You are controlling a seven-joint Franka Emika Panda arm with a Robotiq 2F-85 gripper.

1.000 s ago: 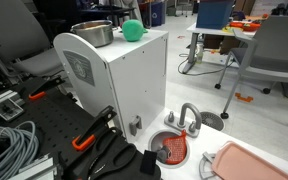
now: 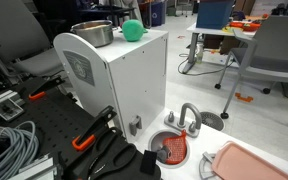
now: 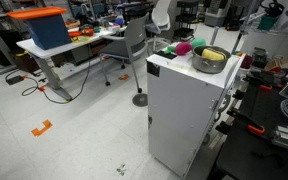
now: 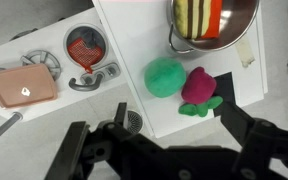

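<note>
My gripper stands open in the wrist view, its dark fingers wide apart above the white counter top. Between the fingers, farther down, I see the counter edge, the floor and a round grated drain cover. A round green object [image 4: 165, 77] rests on the counter beside a magenta toy vegetable [image 4: 198, 86] with green leaves [image 4: 201, 106]. The metal pot [image 4: 216, 22] holds a yellow item with dark bands [image 4: 194, 15] and something orange-red. In exterior view 2 the pot [image 3: 210, 61] sits near the counter's right edge.
A small sink [image 2: 170, 149] with a red utensil inside lies low beside the cabinet, with a faucet [image 2: 188, 116] behind it. A pinkish tray [image 2: 246, 163] is to its right. Cables [image 2: 11, 150] lie on the black surface. Chairs and a table stand farther back.
</note>
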